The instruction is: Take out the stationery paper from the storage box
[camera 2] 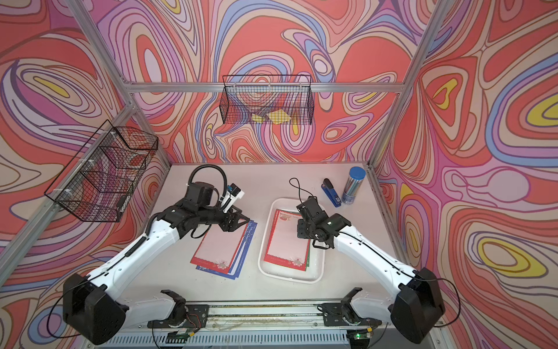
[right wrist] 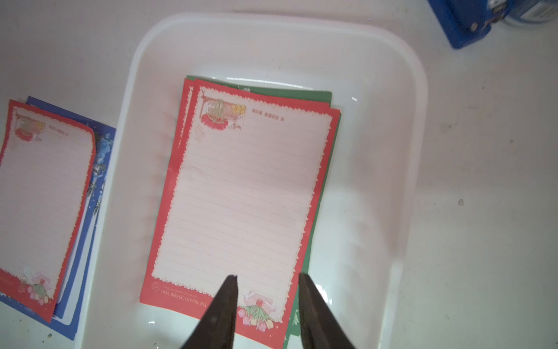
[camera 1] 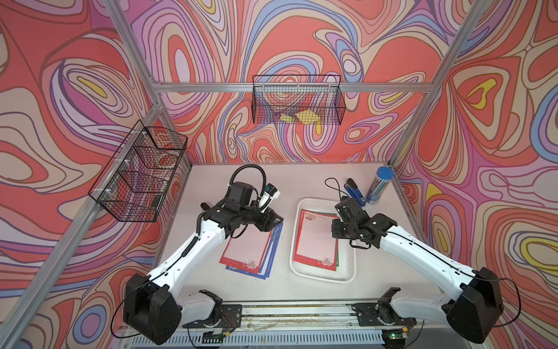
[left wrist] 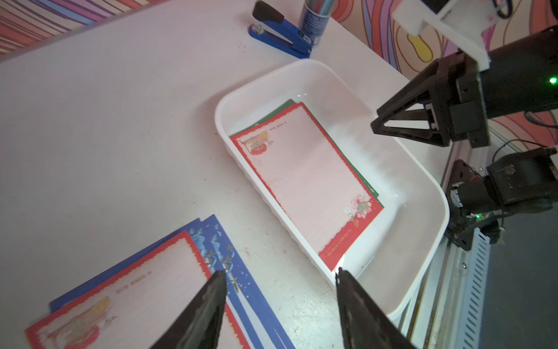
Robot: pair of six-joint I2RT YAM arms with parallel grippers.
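Note:
In the white storage box (right wrist: 401,232) lies a small stack of stationery paper, a red-bordered sheet (right wrist: 250,192) on top with green edges showing beneath. A second pile, a red-bordered sheet (camera 1: 247,250) over blue sheets (left wrist: 255,290), rests on the table left of the box. Above the box hangs my right gripper, its fingers apart and nothing between them. My left gripper is over the table pile's upper right part, also open and empty. The right arm hides part of the box's right side in the top views.
Behind the box's far right corner lie a blue stapler (camera 2: 331,193) and a blue-lidded canister (camera 2: 353,186). Wire baskets (camera 1: 298,101) hang on the frame at the back and left. Bare table surrounds the box in front and at right.

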